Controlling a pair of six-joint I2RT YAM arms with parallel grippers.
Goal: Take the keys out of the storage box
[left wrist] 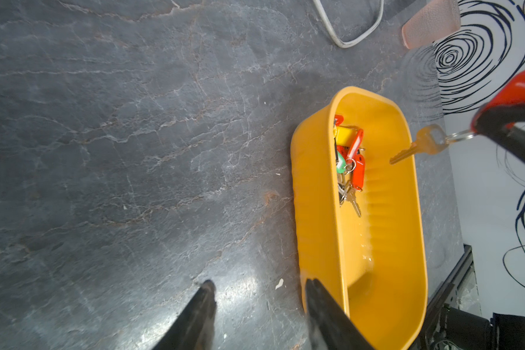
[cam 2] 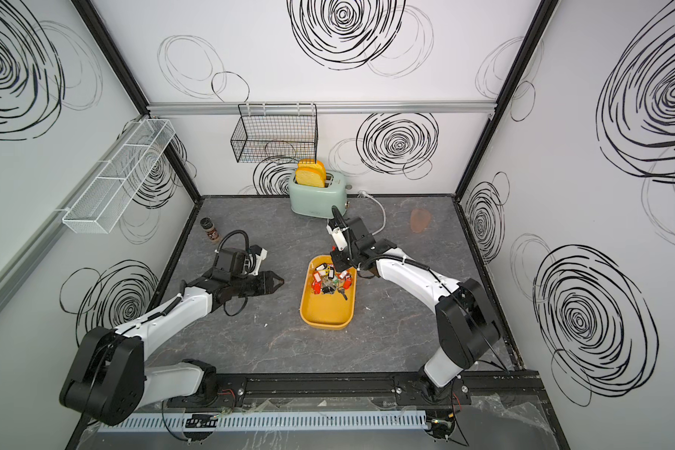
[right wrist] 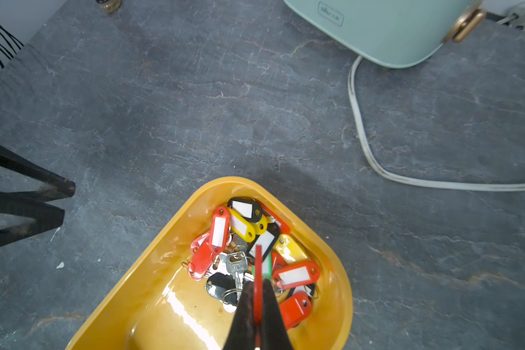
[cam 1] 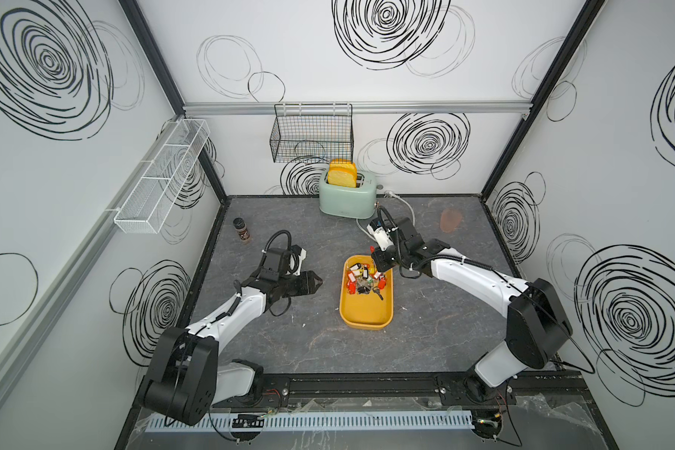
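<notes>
Gripped edge-on in the right wrist view is a red key tag (right wrist: 258, 268), with my right gripper shut on it. In the left wrist view that red tag (left wrist: 516, 93) hangs above the storage box, its key (left wrist: 425, 143) dangling clear of the pile. The yellow storage box (right wrist: 175, 233) holds several keys with red, yellow, black and green tags, such as a red tag (right wrist: 296, 274), heaped at its far end. My left gripper stands open over bare table, left of the box, nothing between its fingers.
A green toaster (cam 1: 347, 196) with a white cable (right wrist: 367, 148) stands behind the box. A small jar (cam 1: 241, 228) sits at the back left and a pinkish cup (left wrist: 431, 23) at the back right. Table is clear on both sides of the box.
</notes>
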